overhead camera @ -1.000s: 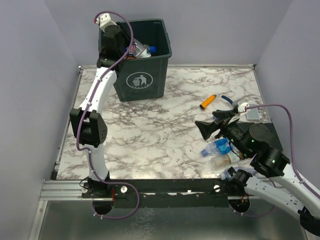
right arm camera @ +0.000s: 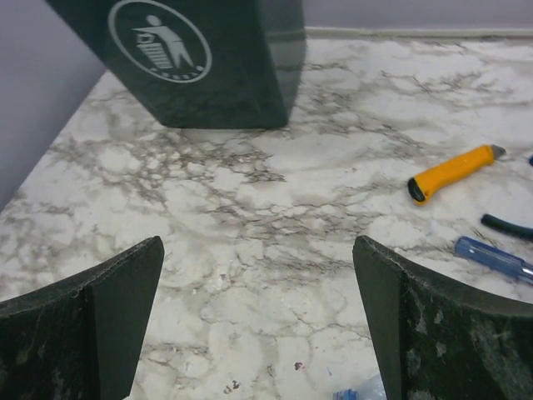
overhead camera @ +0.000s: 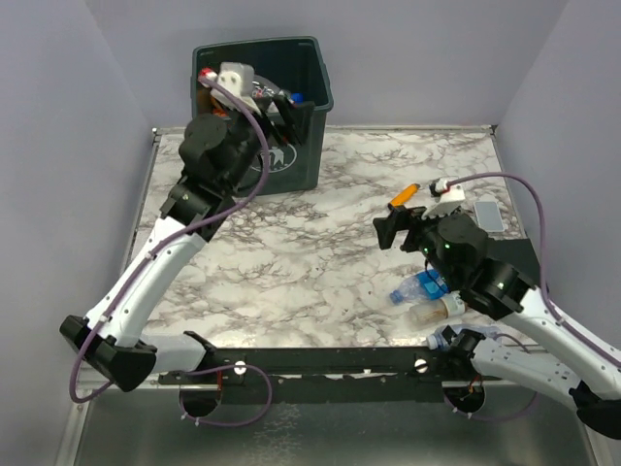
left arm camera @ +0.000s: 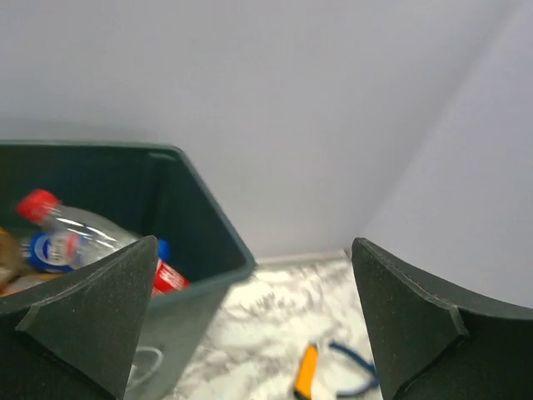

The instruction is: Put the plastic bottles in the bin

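The dark green bin [overhead camera: 301, 165] stands at the back left, plastic bottles [left arm camera: 92, 233] lying inside it. My left gripper [overhead camera: 289, 115] is open at the bin's right front, empty between its fingers. My right gripper [overhead camera: 393, 221] is open over the table at right, also empty. Below and right of it lie a clear blue-capped bottle [overhead camera: 409, 289], a second bottle [overhead camera: 427, 309] with a beige tint and another bottle [overhead camera: 439, 338] at the front edge, partly hidden by my right arm.
An orange cutter [overhead camera: 404, 194], a blue screwdriver [right arm camera: 491, 257] and a grey flat item [overhead camera: 489, 216] lie at back right. A dark mat [overhead camera: 519, 252] is at the right edge. The middle of the table [overhead camera: 291, 262] is clear.
My left arm has swung from inside the bin's left part down and right to its front rim. My right gripper has shifted slightly left and up.
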